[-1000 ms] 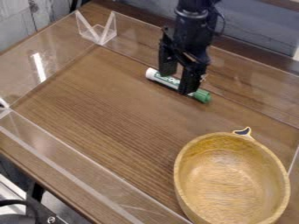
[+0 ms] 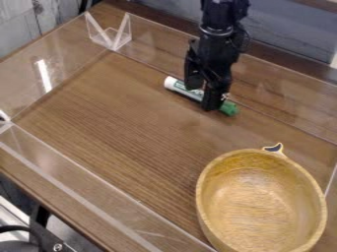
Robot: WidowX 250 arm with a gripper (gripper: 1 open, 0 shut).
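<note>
The black gripper (image 2: 206, 88) reaches down from the top centre, directly over a white tube with a green end (image 2: 223, 106) that lies diagonally on the wooden table (image 2: 118, 148). Its fingers overlap the middle of the tube in this view; whether they touch or grip it is unclear.
A large yellow basin (image 2: 261, 217) fills the lower right, with a small dark object (image 2: 274, 149) just above it. A clear acrylic holder (image 2: 109, 31) stands at the back left. The table's centre and left are clear.
The gripper has moved slightly lower over the tube and changed its angle, its fingers appearing closer together. The tube looks unmoved.
</note>
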